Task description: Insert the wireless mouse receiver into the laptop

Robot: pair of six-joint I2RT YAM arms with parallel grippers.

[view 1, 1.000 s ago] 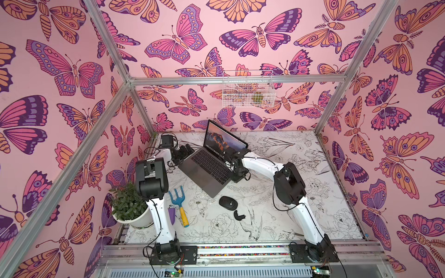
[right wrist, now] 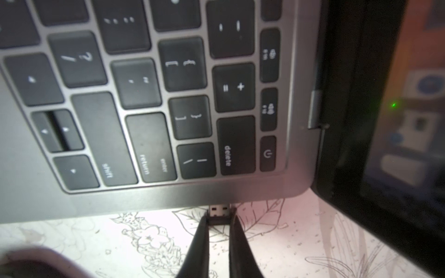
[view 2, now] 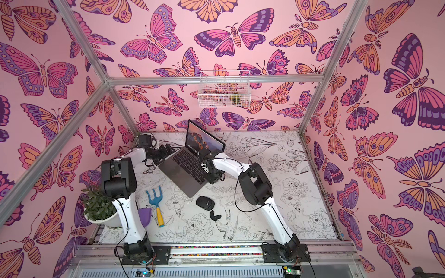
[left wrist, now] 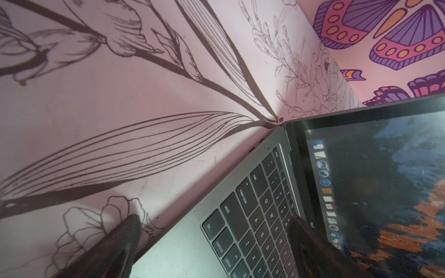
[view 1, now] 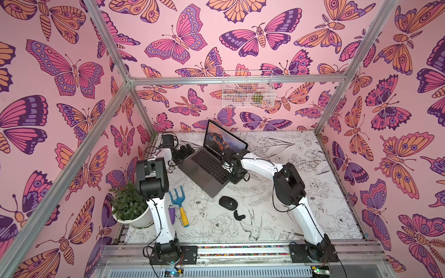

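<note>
In the right wrist view the wireless receiver (right wrist: 219, 211) is pinched by its dark end in my right gripper, its metal plug pointing at the laptop's right side edge. Only a short part of the plug shows; the rest is hidden by the laptop's edge. The laptop (view 1: 202, 178) stands unfolded with its screen (view 1: 221, 141) lit. At its left side my left gripper is open, its dark fingers (left wrist: 111, 247) spread astride the left edge, with keyboard and palm rest between them.
A black mouse (view 1: 228, 203) and a small black curved piece (view 1: 239, 215) lie in front of the laptop. A blue and yellow hand fork (view 1: 179, 203) and a potted plant (view 1: 131, 206) are at the left. The table's right side is clear.
The left arm and the laptop look unmoved.
</note>
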